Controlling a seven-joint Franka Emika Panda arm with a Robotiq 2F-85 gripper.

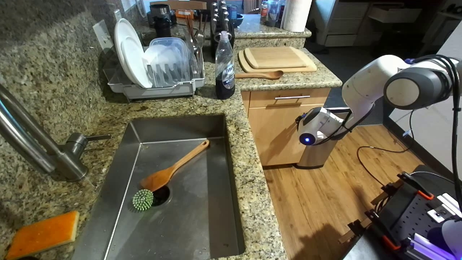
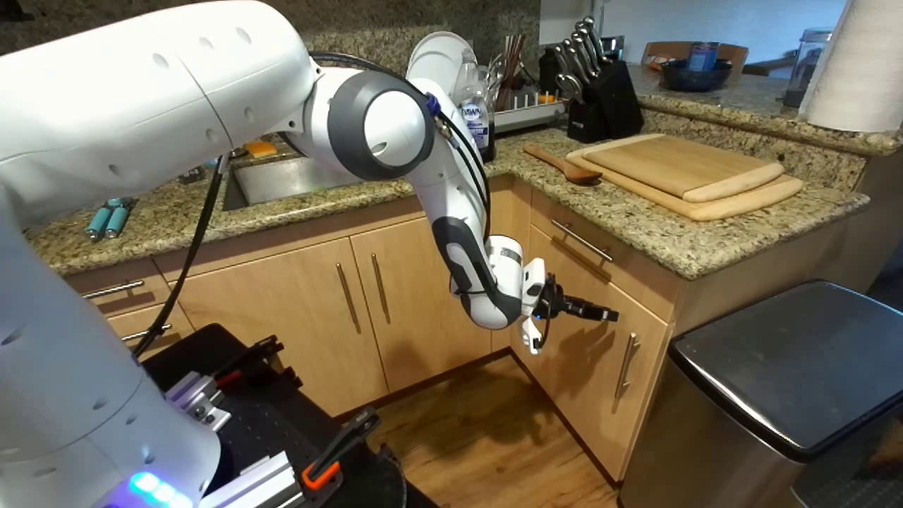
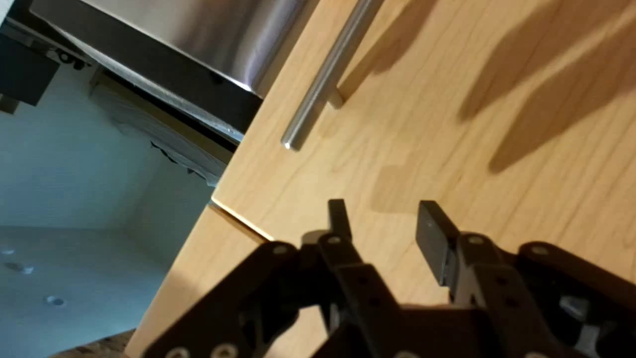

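My gripper is open, with nothing between its fingers; it faces the light wood door of the corner cabinet (image 3: pixel 417 155). A straight metal bar handle (image 3: pixel 322 83) on that door lies above and left of the fingertips in the wrist view, apart from them. In the second exterior view the gripper (image 2: pixel 614 315) points toward the same door, short of its upright handle (image 2: pixel 626 364). Over the door is a drawer with a horizontal handle (image 2: pixel 582 240). In the first exterior view the arm's wrist hides the fingers and the door handle.
A steel trash can (image 2: pixel 787 355) stands right beside the cabinet. Above is the granite counter (image 2: pixel 643 224) with cutting boards (image 2: pixel 686 169) and a wooden spoon (image 2: pixel 563 165). The sink (image 1: pixel 190 190) holds a wooden spatula (image 1: pixel 173 168) and a green scrubber (image 1: pixel 143 199).
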